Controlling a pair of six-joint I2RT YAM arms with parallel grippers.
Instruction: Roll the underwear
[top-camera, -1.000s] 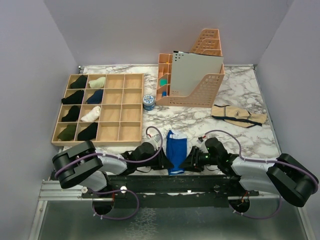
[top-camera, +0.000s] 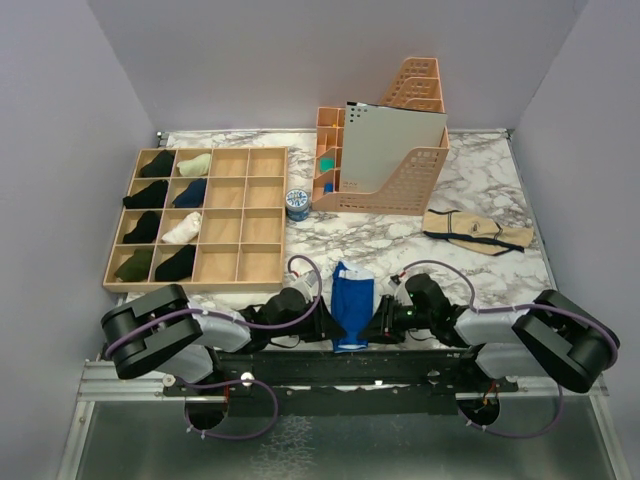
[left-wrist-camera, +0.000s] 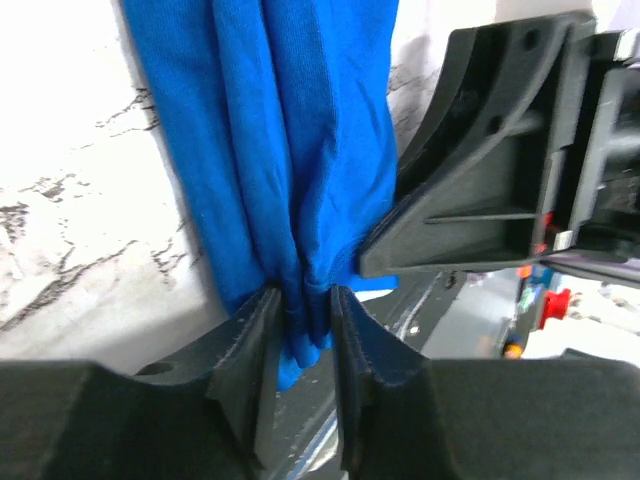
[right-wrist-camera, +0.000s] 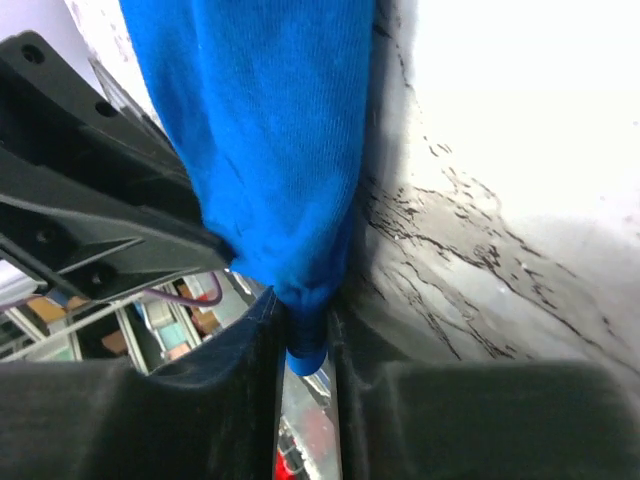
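The blue underwear (top-camera: 352, 305) lies lengthwise on the marble near the front edge, its sides folded inward into a strip. My left gripper (top-camera: 328, 330) and right gripper (top-camera: 376, 330) face each other at its near end. In the left wrist view the bunched blue cloth (left-wrist-camera: 290, 150) runs down between the left fingertips, which are close together on it. In the right wrist view the narrowed end of the cloth (right-wrist-camera: 305, 290) sits between the right fingertips, pinched.
A wooden grid organizer (top-camera: 230, 220) with dark and light rolled items is at left, a jar (top-camera: 297, 205) beside it, a peach file holder (top-camera: 405, 190) at back, and a beige folded cloth (top-camera: 478, 228) at right.
The right arm has shifted slightly leftward and its elbow has risen a little in the view. The left gripper has barely moved; the underwear looks nearly the same.
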